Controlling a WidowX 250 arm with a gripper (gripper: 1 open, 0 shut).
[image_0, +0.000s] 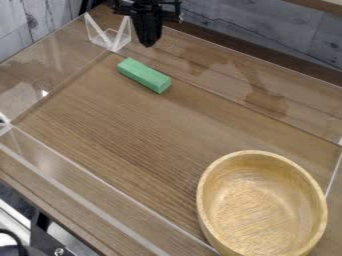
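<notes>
A green rectangular block (143, 75) lies on the wooden surface in the upper middle of the camera view. My gripper (151, 36) is at the top edge of the view, above and behind the block and apart from it. It is small and dark, partly cut off, and I cannot tell whether it is open or shut.
A large round tan bowl (261, 168) sits at the lower right. A clear plastic object (107, 30) stands at the upper left. The middle and lower left of the wooden surface (120, 160) are clear.
</notes>
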